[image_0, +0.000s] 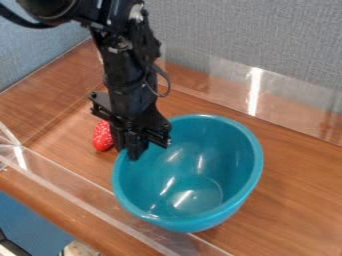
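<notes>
A teal plastic bowl (201, 185) stands on the wooden table, empty inside. My black gripper (134, 145) points down at the bowl's upper left rim, its tips at or just over that rim; whether its fingers are closed on the rim is unclear. A red, speckled object (102, 138), like a strawberry, lies on the table just left of the gripper, partly behind it.
The wooden table (287, 200) is clear to the right of the bowl. Clear plastic edging runs along the back and the front left. A grey textured wall (267, 40) rises behind.
</notes>
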